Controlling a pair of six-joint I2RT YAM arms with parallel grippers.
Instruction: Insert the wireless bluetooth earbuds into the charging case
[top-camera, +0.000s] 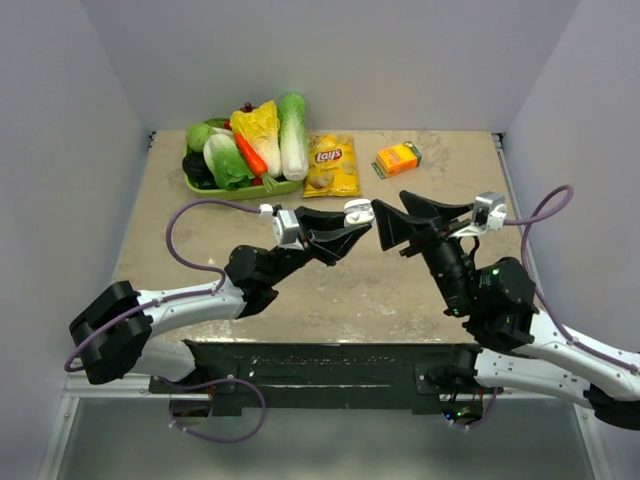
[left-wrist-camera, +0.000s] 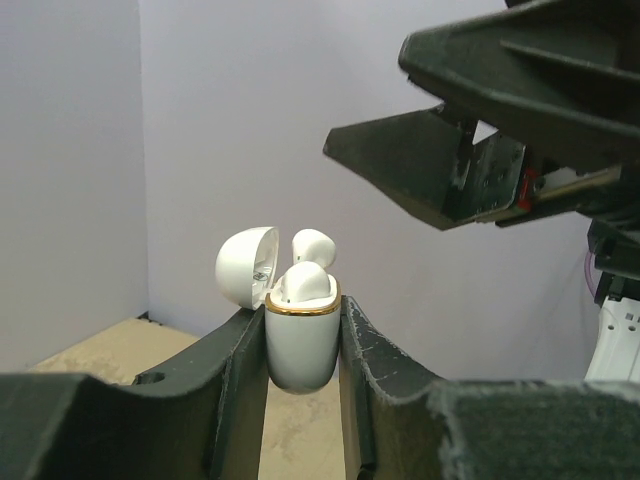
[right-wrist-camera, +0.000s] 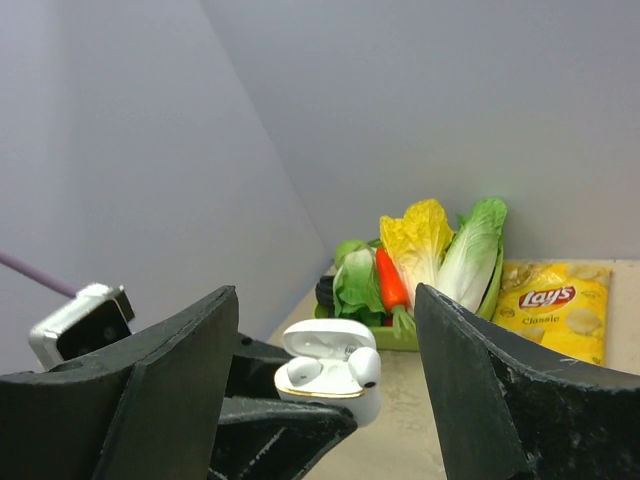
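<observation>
The white charging case (top-camera: 358, 218) with a gold rim is held upright in my left gripper, shut on its body, lid (left-wrist-camera: 244, 267) raised. White earbuds sit in its top; in the left wrist view one pokes up behind. My right gripper (top-camera: 392, 215) hangs just right of the case and a little apart from it, its fingers parted with nothing visible between them.
A green basket of vegetables (top-camera: 228, 158), a Lay's bag (top-camera: 331, 170) and a yellow box (top-camera: 397, 158) lie along the back. The front middle of the table (top-camera: 340, 305) is clear.
</observation>
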